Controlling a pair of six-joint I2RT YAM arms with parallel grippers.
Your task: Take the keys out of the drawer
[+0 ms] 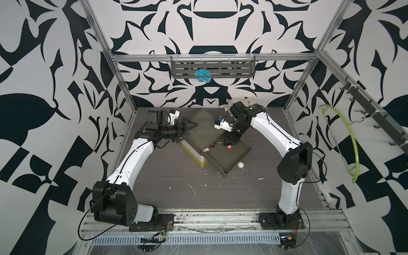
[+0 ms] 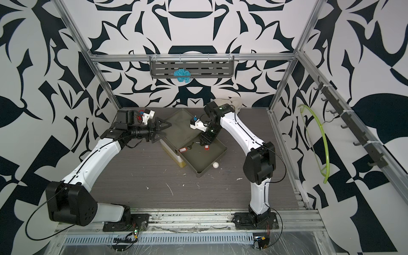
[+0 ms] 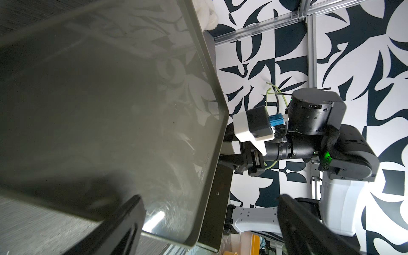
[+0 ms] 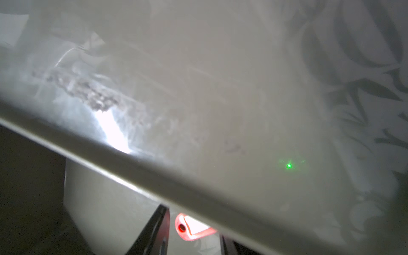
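The grey drawer [image 1: 231, 160] stands pulled out toward the front right of its box [image 1: 206, 127]. Inside it lie two red-and-white tags, a right-hand tag [image 2: 207, 147] and a left-hand tag [image 2: 183, 150] with small dark keys [image 2: 189, 147] beside it. My right gripper [image 1: 227, 143] reaches down into the drawer's rear part. In the right wrist view its fingers [image 4: 156, 233] are apart, with the red tag [image 4: 183, 227] showing between them, partly hidden by the box's top edge. My left gripper [image 2: 167, 130] is open at the box's left side, holding nothing.
A white ball [image 1: 240, 165] lies just right of the drawer. The box top [image 4: 238, 106] overhangs the rear of the drawer close to my right gripper. A pale cloth-like thing [image 2: 231, 102] lies at the back. The front table is mostly clear.
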